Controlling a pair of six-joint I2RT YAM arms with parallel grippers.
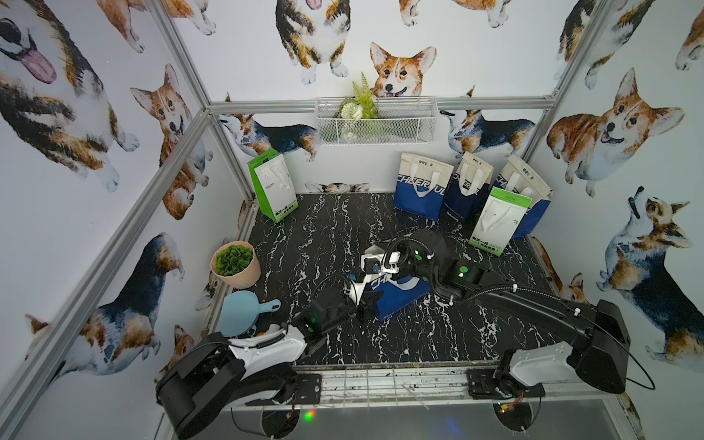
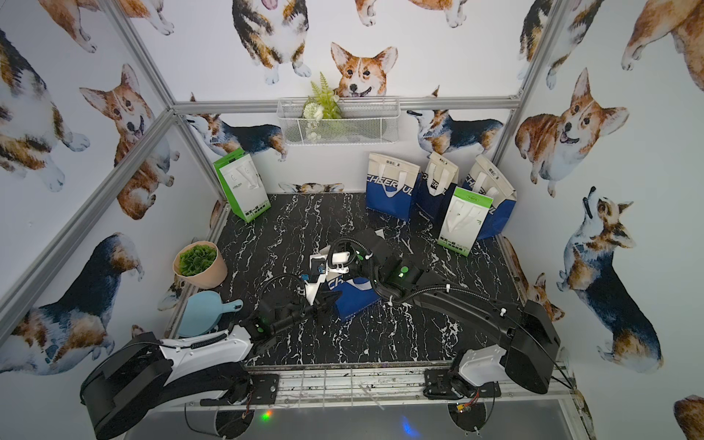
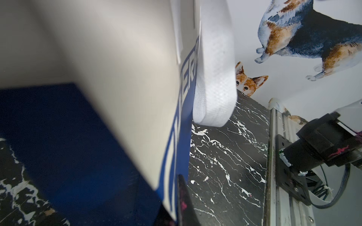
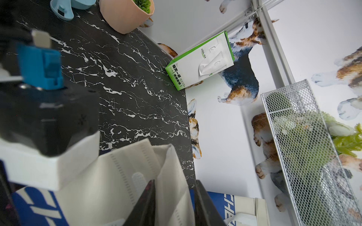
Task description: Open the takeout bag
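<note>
A blue-and-white takeout bag [image 1: 399, 297] sits mid-table beneath both grippers, partly hidden by the arms. In the left wrist view its cream panel [image 3: 109, 75] and white strap handle [image 3: 215, 75] fill much of the picture. My left gripper [image 1: 370, 308] is low at the bag's near-left side, shut at its edge; whether the thin paper is between the fingers is hidden. My right gripper is over the bag's top, its fingers [image 4: 145, 205] open on either side of the folded cream rim [image 4: 171, 180].
Other bags [image 1: 424, 187] stand at the back right, a green-and-white bag [image 1: 273, 187] at the back left. A potted plant [image 1: 234, 264] and a blue dustpan [image 1: 238, 315] lie left. A wire basket [image 1: 396, 128] hangs on the back wall.
</note>
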